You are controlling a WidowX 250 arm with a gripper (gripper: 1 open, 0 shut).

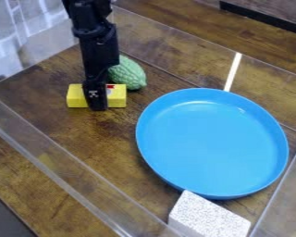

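Note:
The black gripper (96, 91) reaches down from the top left onto a yellow rectangular block (79, 96) on the wooden table, its fingertips at the block's middle; whether they are closed on it is hard to tell. Just behind them, to the right, lies a green textured object (129, 75), partly hidden by the arm.
A large blue plate (210, 143) fills the right side. A white speckled block (207, 218) sits at the bottom edge. Clear plastic walls border the area. Bare wood (77, 157) lies at the lower left and toward the back right.

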